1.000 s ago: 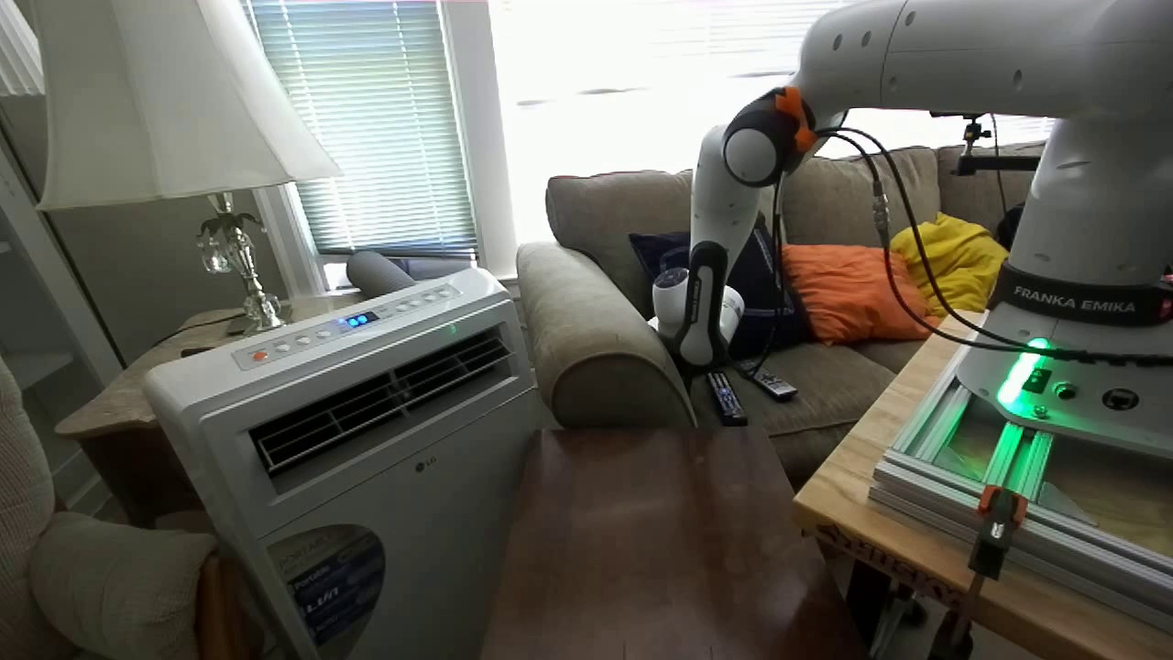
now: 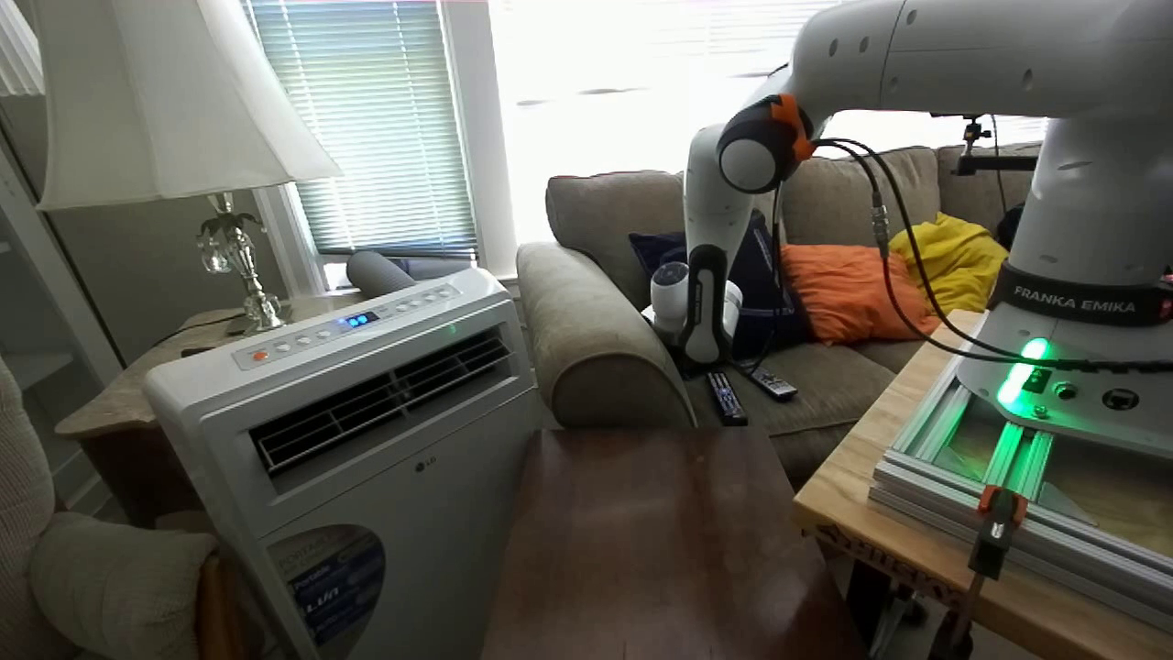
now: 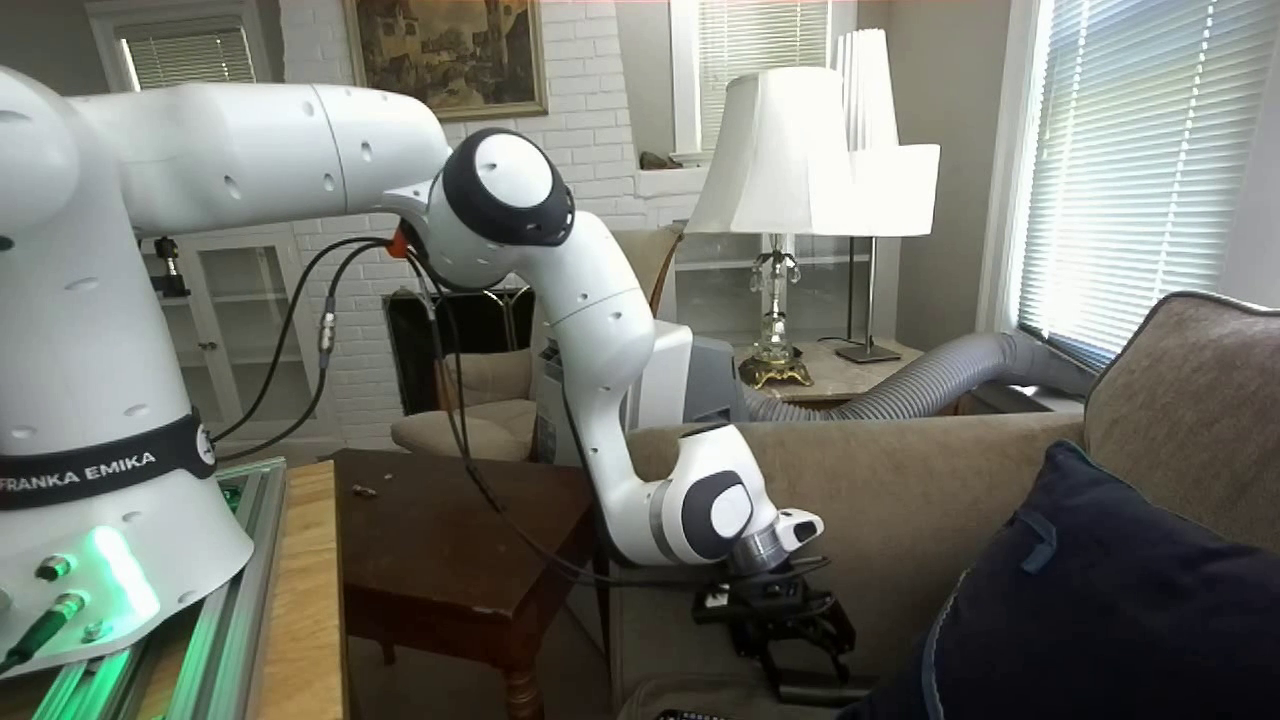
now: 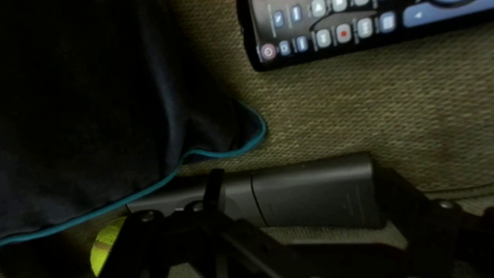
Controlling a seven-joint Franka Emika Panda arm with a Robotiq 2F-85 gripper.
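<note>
In the wrist view my gripper is open, its dark fingers standing apart at either end of a smooth dark grey oblong (image 4: 315, 194) that lies on the sofa seat. Whether they touch it cannot be told. The oblong's left end runs under the corner of a navy cushion (image 4: 92, 116) with teal piping. A remote (image 4: 345, 32) with many buttons lies face up on the seat, above the oblong in this view. At lower left, part of a yellow-green ball (image 4: 105, 243) shows. In exterior view 2 the gripper (image 3: 822, 678) hangs low beside the sofa arm.
The sofa arm (image 2: 599, 341) rises close to my hand, and two remotes, one black (image 2: 727, 397) and one lighter (image 2: 774, 381), lie on the seat. Orange (image 2: 852, 291) and yellow (image 2: 951, 264) cushions are farther along. The brown table (image 2: 660, 539) has clear room on top.
In exterior view 1 the upper forearm and elbow have shifted slightly left. The hand stays low over the sofa seat, and the remotes there have not moved.
</note>
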